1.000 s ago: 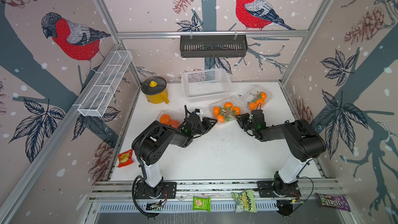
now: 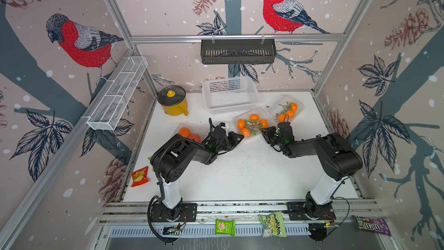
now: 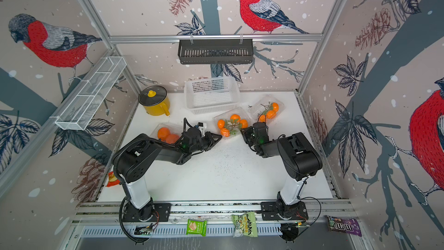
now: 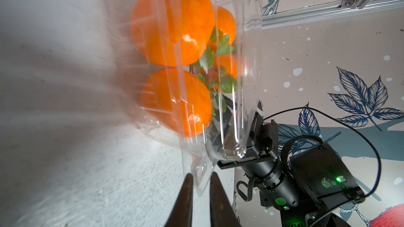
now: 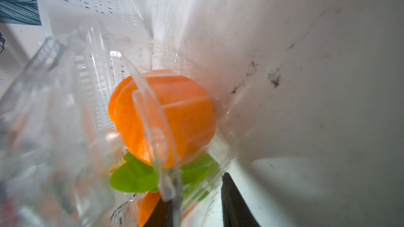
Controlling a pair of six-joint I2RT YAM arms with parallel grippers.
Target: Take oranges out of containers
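Observation:
A clear plastic container (image 2: 255, 112) in the middle of the table holds several oranges (image 2: 246, 132) with green leaves. At its front left corner is my left gripper (image 2: 240, 137); in the left wrist view its fingers (image 4: 184, 201) stand apart, with the container's clear corner lip (image 4: 202, 178) at their tips. On the right side my right gripper (image 2: 265, 132) is shut on the container's thin rim, and an orange (image 5: 168, 115) shows inside beyond the right fingers (image 5: 231, 201). A second clear container (image 2: 296, 104) with oranges (image 2: 289, 113) stands at the back right.
A white basket (image 2: 229, 107) stands empty behind the middle container. At the back left is a yellow pot (image 2: 172, 105). Another clear container (image 2: 189, 127) with orange fruit sits behind my left arm. A red packet (image 2: 139, 176) lies front left; the front middle table is clear.
My left gripper has shifted slightly to the right, against the container corner. The middle container and its oranges have moved only a little, and the right arm is nearly still.

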